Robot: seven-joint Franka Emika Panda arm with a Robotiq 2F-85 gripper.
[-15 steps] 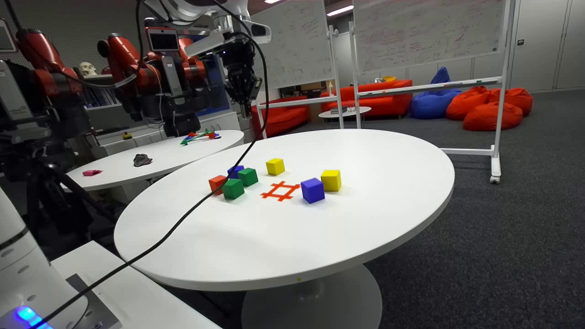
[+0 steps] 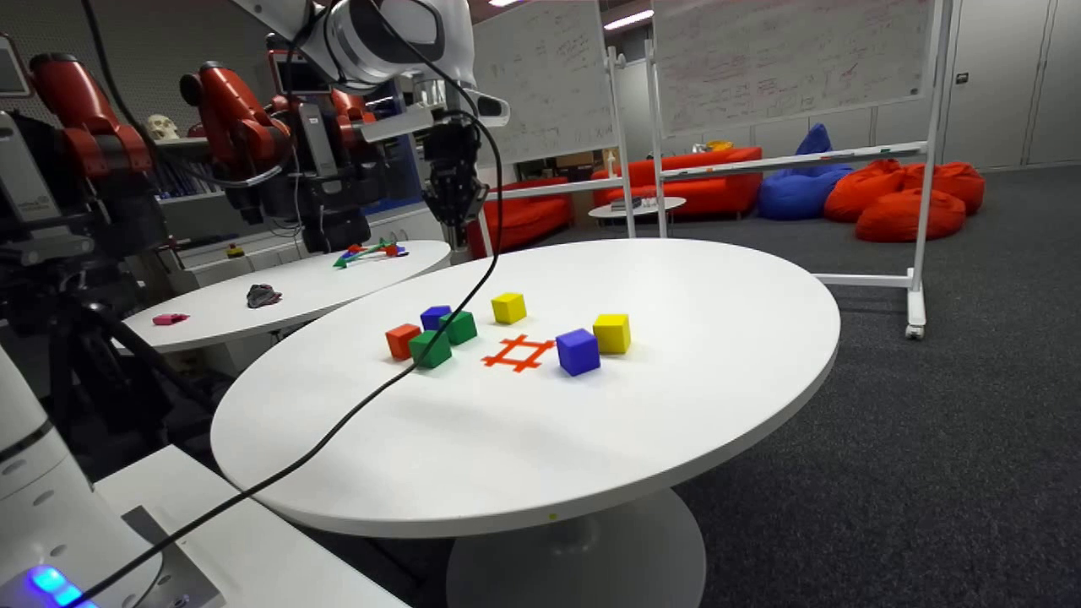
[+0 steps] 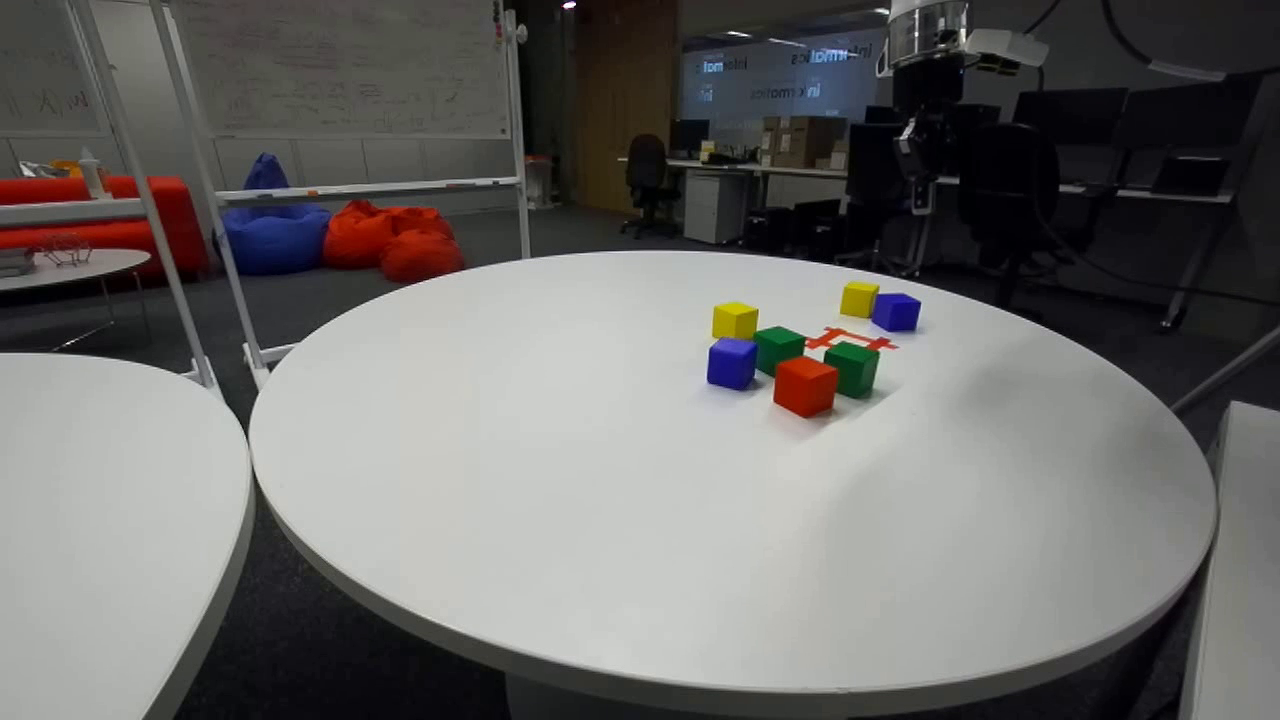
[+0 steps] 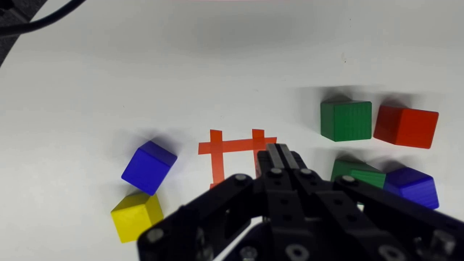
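My gripper is shut with nothing showing between its fingers, held well above the white round table. Below it, red tape marks a small square on the tabletop. Left of the tape in the wrist view, a blue cube lies close to a yellow cube. To the right are a green cube, a red cube, a second green cube and a second blue cube, grouped closely. A second yellow cube is hidden in the wrist view.
A black cable hangs from the arm and crosses in front of the table in exterior view 1. Wide bare tabletop surrounds the cubes. Another white table stands beside this one.
In exterior view 1 the gripper has shifted slightly right and a bit lower, and the hanging cable has moved with it. The cubes have stayed in place.
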